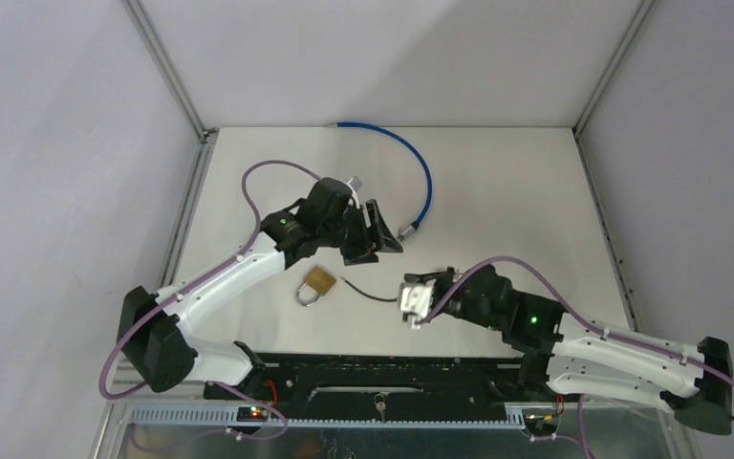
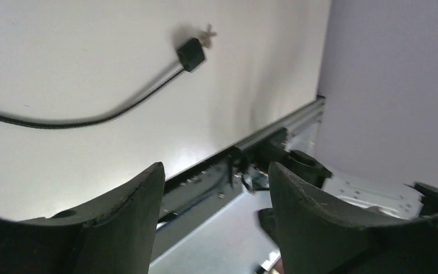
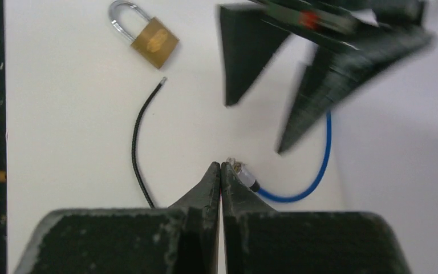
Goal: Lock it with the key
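Observation:
A brass padlock [image 1: 320,279] lies on the table with its silver shackle [image 3: 127,14] toward the front; I cannot tell if the shackle is fully seated. What looks like a small silver key with a ring [image 1: 379,403] rests on the black front strip, below the table edge. My left gripper is over mid-table, to the right of the padlock. It stands open with nothing between its fingers. My right gripper is shut, its fingertips meeting with nothing seen between them. In the top view its tips are partly hidden.
A black cord [image 3: 136,145] ends in a black block [image 2: 191,55] with small keys [image 2: 207,36] beside it. A blue cable [image 1: 409,145] with a silver end [image 3: 244,175] lies farther back. The table's right side is clear.

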